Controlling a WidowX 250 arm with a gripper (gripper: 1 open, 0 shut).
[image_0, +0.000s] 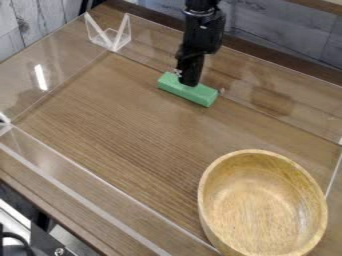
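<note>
My black gripper reaches down from the top centre and is shut, its tips just above a flat green block on the wooden table. Nothing clearly shows between its fingers. Whether the tips touch the block's back edge I cannot tell.
A large pale wooden bowl takes up the lower right. A clear acrylic V-shaped stand stands at the upper left. The table's middle and left are otherwise clear.
</note>
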